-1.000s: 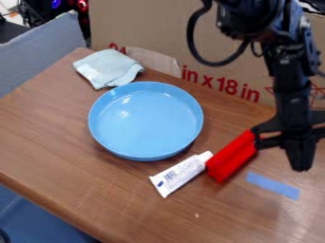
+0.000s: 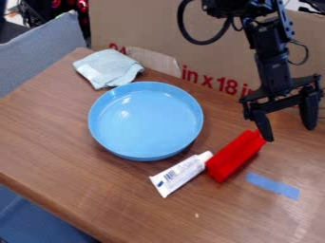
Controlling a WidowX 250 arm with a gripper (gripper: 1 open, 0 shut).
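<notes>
My gripper (image 2: 284, 116) hangs at the right, open, with its fingers apart just above and right of the far end of a red block (image 2: 234, 155). A white tube (image 2: 180, 175) lies beside the red block on its left. A blue plate (image 2: 144, 119) rests on the wooden table left of both.
A folded cloth (image 2: 108, 67) lies at the back left of the table (image 2: 57, 142). A cardboard box (image 2: 191, 62) stands behind. A strip of blue tape (image 2: 272, 186) is stuck right of the red block. The table's left and front are otherwise clear.
My gripper has moved up from lower right and a little toward the back. The objects on the table stay where they were.
</notes>
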